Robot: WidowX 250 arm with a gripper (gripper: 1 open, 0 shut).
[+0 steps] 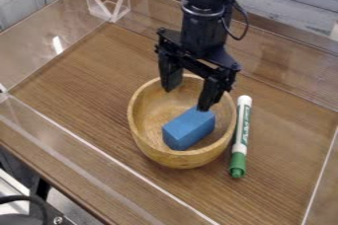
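My black gripper [189,79] hangs open over the back part of a tan bowl [145,120], its fingers pointing down with nothing seen between them. A blue block [188,130] lies inside the bowl toward the front. A green and white cylindrical stick, like a marker [240,140], lies on the table just right of the bowl.
The wooden table [73,91] is clear to the left and at the lower right. A white wire-like object [111,2] sits at the upper left near the table's back. A dark cable shows at the lower left corner.
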